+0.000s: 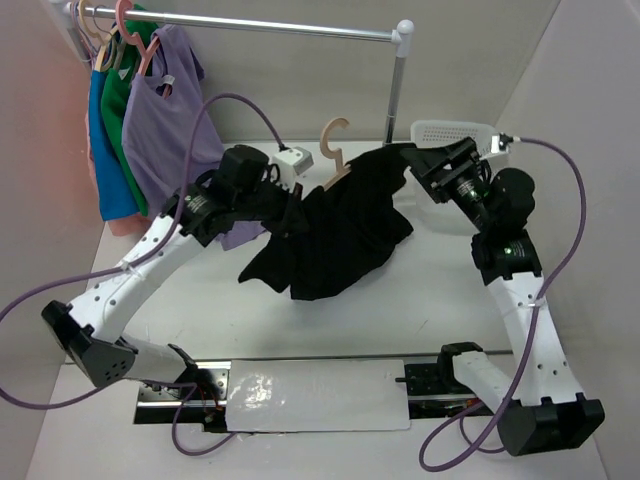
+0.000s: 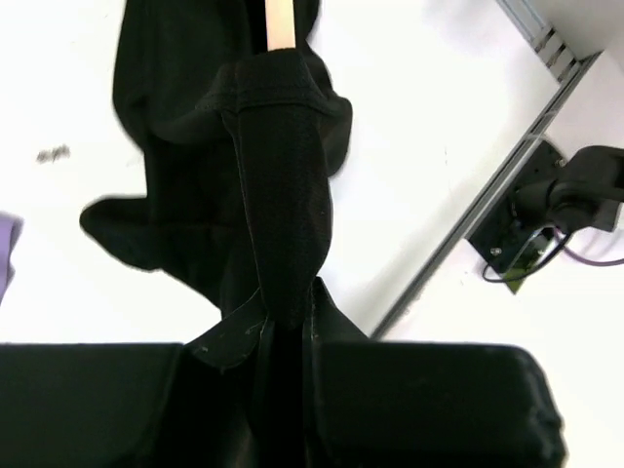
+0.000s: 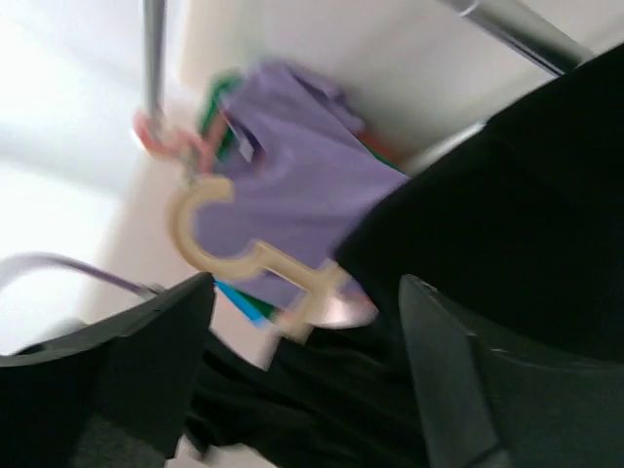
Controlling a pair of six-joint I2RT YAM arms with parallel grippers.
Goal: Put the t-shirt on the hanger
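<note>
The black t-shirt (image 1: 350,225) hangs bunched above the white table, its left shoulder pinched by my left gripper (image 1: 290,222). In the left wrist view the fingers (image 2: 429,390) are shut on the cloth, which covers one arm of the wooden hanger (image 2: 280,21). The hanger's hook (image 3: 185,219) and part of its bar stick out of the shirt in the right wrist view. My right gripper is open, its fingers (image 3: 444,331) spread, with black cloth and the hanger seen beyond them. From the top, it stands at the shirt's right end, close to the fabric.
A metal rack bar (image 1: 270,24) crosses the back, with a purple top (image 1: 175,110), a green and a blue garment hanging at its left end. The rack's post (image 1: 396,95) and a white basket (image 1: 455,130) stand behind the shirt. The table front is clear.
</note>
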